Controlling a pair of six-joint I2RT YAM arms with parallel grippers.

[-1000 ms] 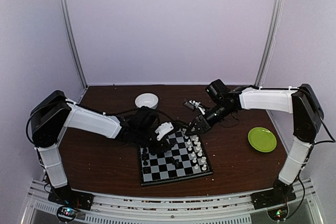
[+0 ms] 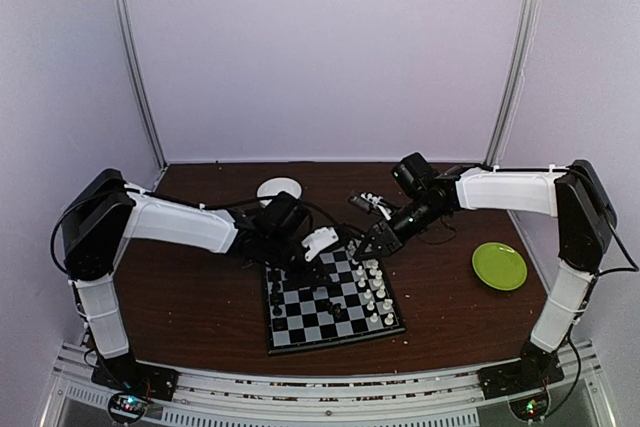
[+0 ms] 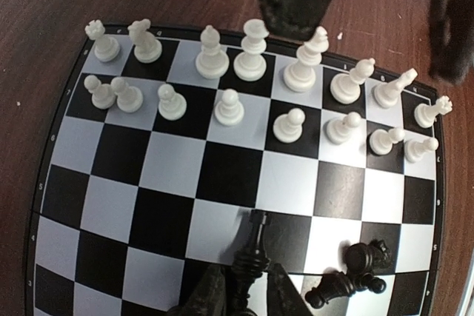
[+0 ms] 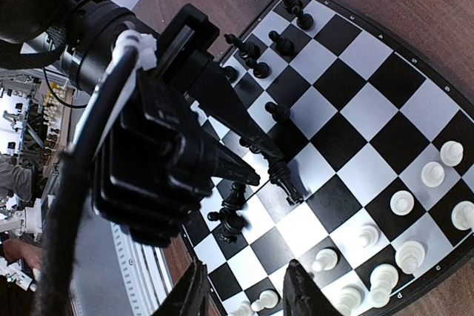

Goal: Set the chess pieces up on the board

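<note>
On the chess board, white pieces stand in two rows along one side. Over the middle squares, my left gripper is open, its fingers on either side of a tall black piece; in the right wrist view that piece slants from one fingertip. Whether it is touched cannot be told. Two black pieces lie together nearby. Along the opposite side several black pieces stand, partly hidden by the left arm. My right gripper hangs above the white side, open and empty.
A white plate sits behind the board, and a green plate to its right. Both arms reach over the board close together. The wooden table is bare at left and front.
In the top view, my left arm's wrist has shifted slightly up and to the right over the board. The right arm looks still, and the plates have not moved.
</note>
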